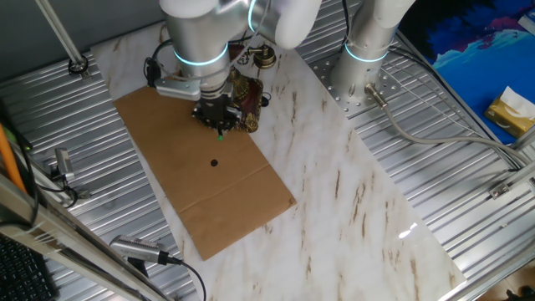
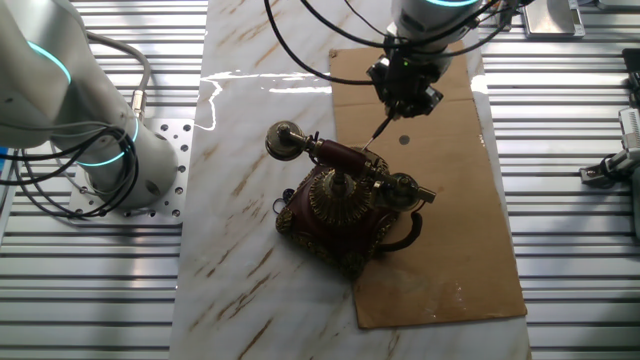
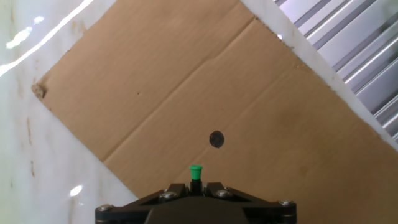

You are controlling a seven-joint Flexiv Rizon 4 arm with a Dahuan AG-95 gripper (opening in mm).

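Note:
My gripper is shut on a thin dark stick with a green tip, which points out ahead of the fingers. In exterior view 2 the stick slants down from the gripper toward an old-style telephone. This dark red and brass telephone has its handset lying across the cradle. A brown cardboard sheet with a black round spot lies on the table. In exterior view 1 my gripper hangs over the sheet's upper part and partly hides the telephone.
The marble-patterned table is clear to the right of the cardboard in exterior view 1. Slatted metal flanks it. A camera-like device stands at the lower left, and a tissue box sits far right.

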